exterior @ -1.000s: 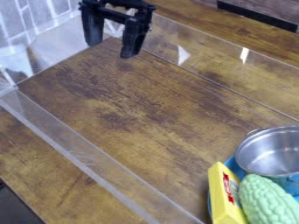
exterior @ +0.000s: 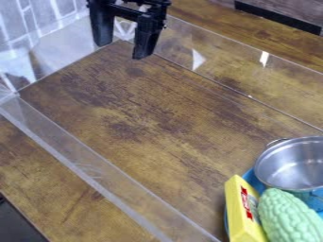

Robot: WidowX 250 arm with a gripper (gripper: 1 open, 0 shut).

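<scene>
My black gripper (exterior: pixel 124 34) hangs at the top left of the camera view, over the back of the wooden workspace. Its two dark fingers stand apart with a gap between them, and I see nothing held there. The wooden surface (exterior: pixel 139 123) below it is bare.
At the bottom right sit a steel pot (exterior: pixel 293 165), a yellow box (exterior: pixel 243 210) and a pale green vegetable-like object (exterior: pixel 284 216) on something blue. Clear plastic walls (exterior: pixel 89 170) border the workspace. The middle is free.
My gripper has moved slightly upward in the view since about a second ago. The objects at the bottom right have not moved.
</scene>
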